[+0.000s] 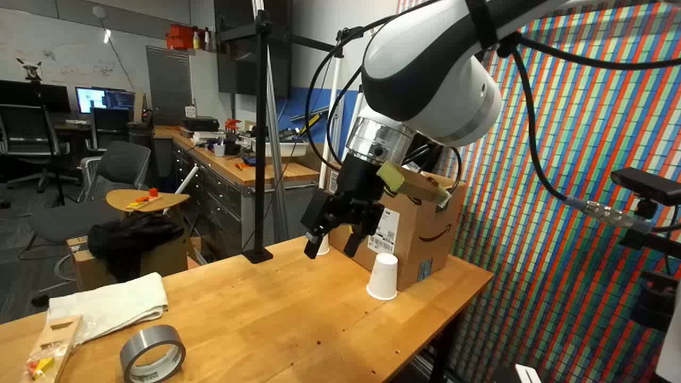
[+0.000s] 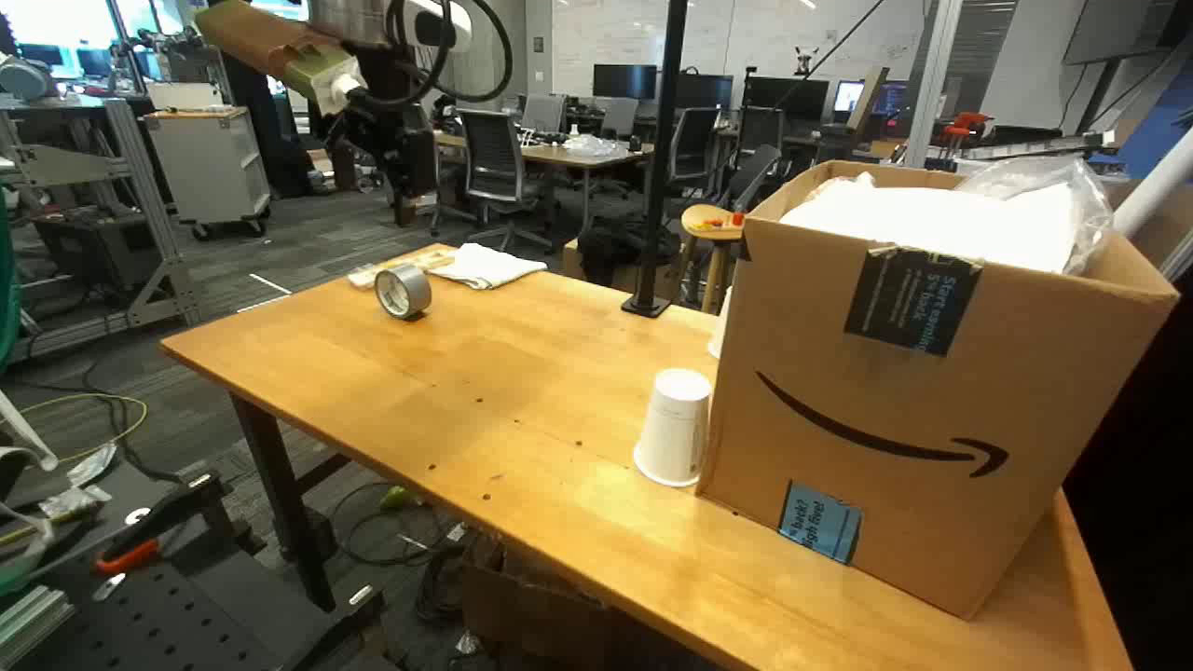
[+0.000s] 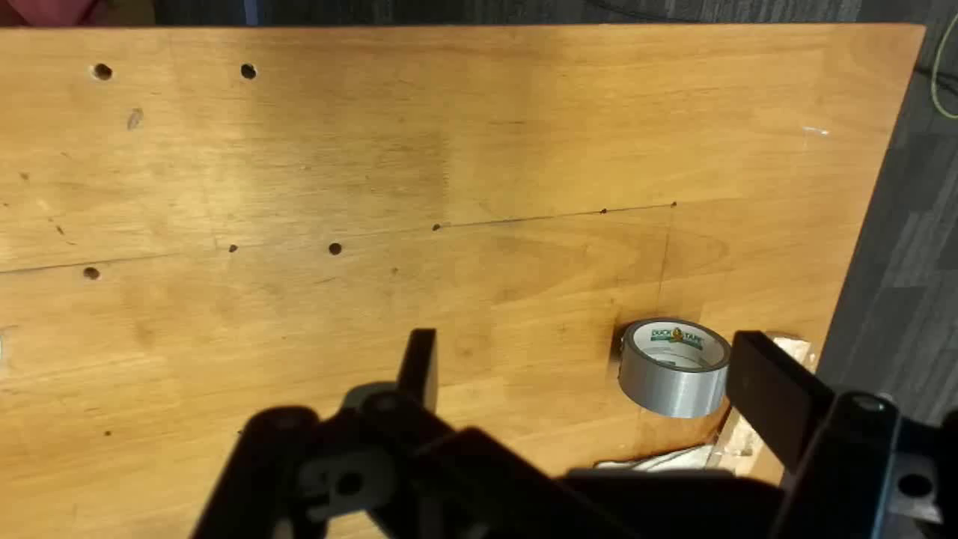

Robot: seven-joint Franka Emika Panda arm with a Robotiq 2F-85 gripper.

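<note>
My gripper (image 1: pixel 332 250) hangs above the wooden table (image 1: pixel 255 313), its fingers spread wide with nothing between them. In the wrist view the gripper is open over the bare wood, a roll of grey duct tape (image 3: pixel 675 395) showing on the table near the right finger. The same roll (image 1: pixel 153 354) stands at the table's near left in exterior view 1. A white paper cup (image 1: pixel 383 276) is upside down beside the cardboard box (image 1: pixel 421 230). Another white cup (image 1: pixel 323 246) is partly hidden behind the gripper.
A folded white cloth (image 2: pixel 488 267) and a wooden piece in clear wrap (image 1: pixel 56 344) lie past the tape. A black post (image 2: pixel 660 168) rises from the table's far edge. The big box (image 2: pixel 895 380) blocks one end, while the table's middle is clear.
</note>
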